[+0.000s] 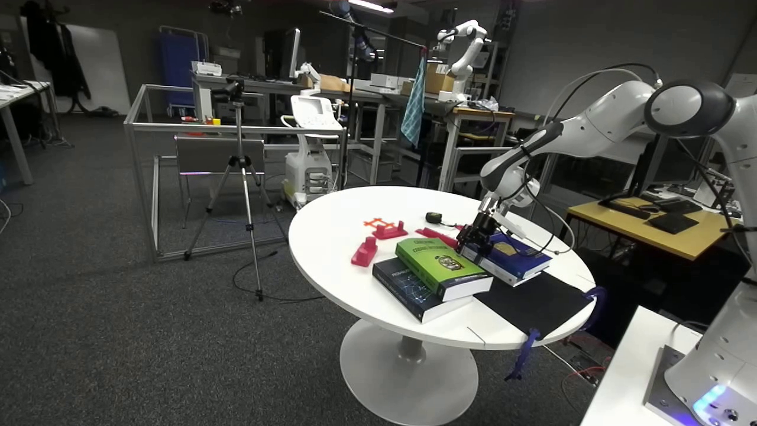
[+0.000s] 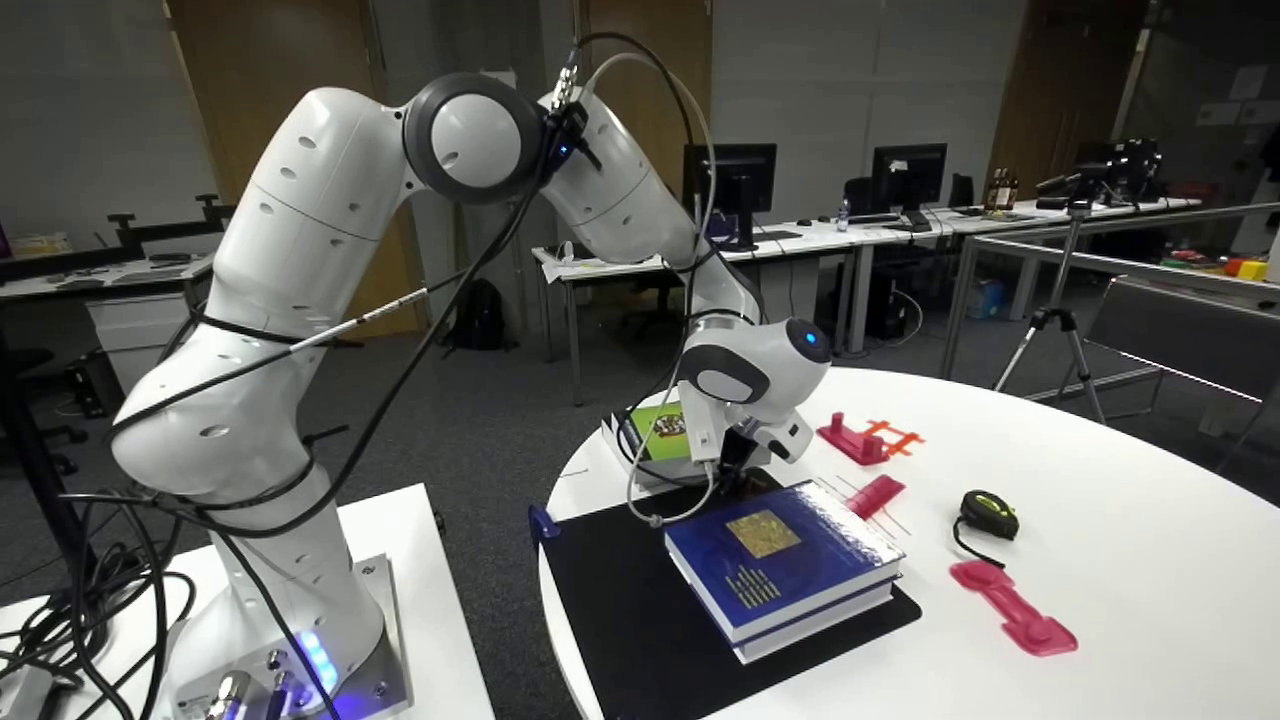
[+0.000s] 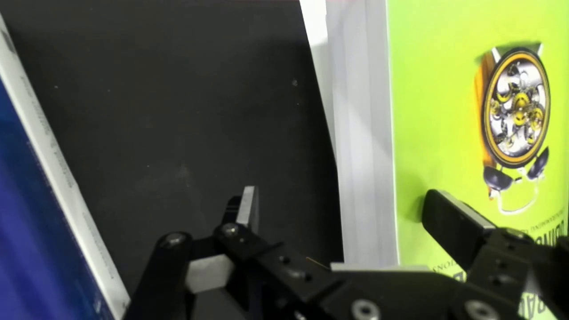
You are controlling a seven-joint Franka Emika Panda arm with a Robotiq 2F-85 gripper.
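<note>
Between two book stacks, my gripper is open and tilted. In the wrist view its left finger (image 3: 248, 208) is over the black mat (image 3: 176, 106), while the right finger (image 3: 450, 216) overlaps the green book's cover. The page edge of the green book (image 3: 365, 133) runs through the gap between them; contact cannot be made out. In exterior view 1 this green book (image 1: 443, 262) lies on a dark book (image 1: 408, 283). Blue books (image 2: 780, 552) are stacked partly on the mat. From outside, the fingers are largely hidden in dark clutter.
Red plastic parts (image 2: 1014, 606) and an orange frame (image 2: 894, 436) lie on the white round table (image 2: 1152, 540). A tape measure (image 2: 988, 514) sits near them. Cables (image 2: 636, 468) hang along the wrist by the blue books. The table's far left in exterior view 1 is bare.
</note>
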